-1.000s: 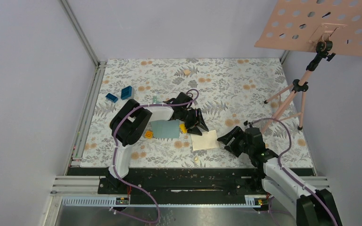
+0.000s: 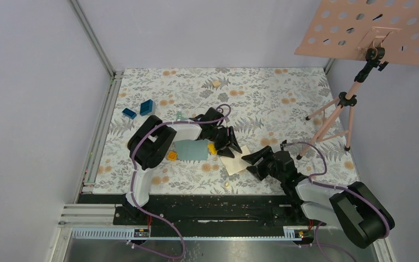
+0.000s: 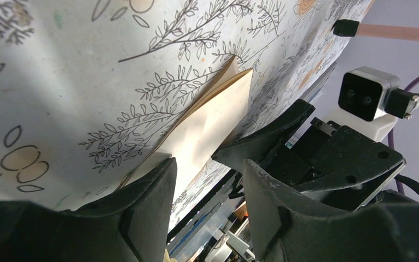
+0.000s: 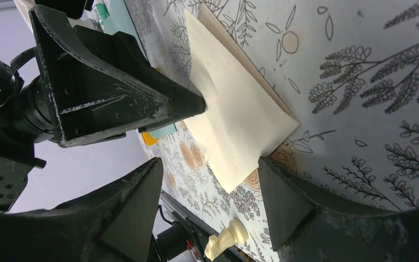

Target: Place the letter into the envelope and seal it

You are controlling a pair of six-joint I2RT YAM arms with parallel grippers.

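Observation:
A folded cream paper (image 2: 233,165) lies slightly askew on the table between my two grippers; I cannot tell whether it is letter or envelope. Two layers show along its far edge in the left wrist view, where the paper (image 3: 218,109) bulges up a little. My left gripper (image 2: 237,153) is at its upper left part, fingers apart, and one black finger (image 4: 188,103) appears to touch the sheet. From the right, my right gripper (image 2: 246,165) stands open at the sheet's edge, with the paper (image 4: 240,120) reaching toward the gap.
A teal sheet (image 2: 192,153) lies partly under the left arm, with yellow pieces (image 2: 172,156) beside it. A small cream knob (image 4: 230,237) stands near the front edge. Blue boxes (image 2: 148,107) sit at back left, and a tripod stand (image 2: 333,117) at right. Only a small cream piece lies near the table's back edge.
My right gripper has moved left and a little toward the back, to the paper. The paper, squarer to the table before, has turned askew. The left arm has barely moved.

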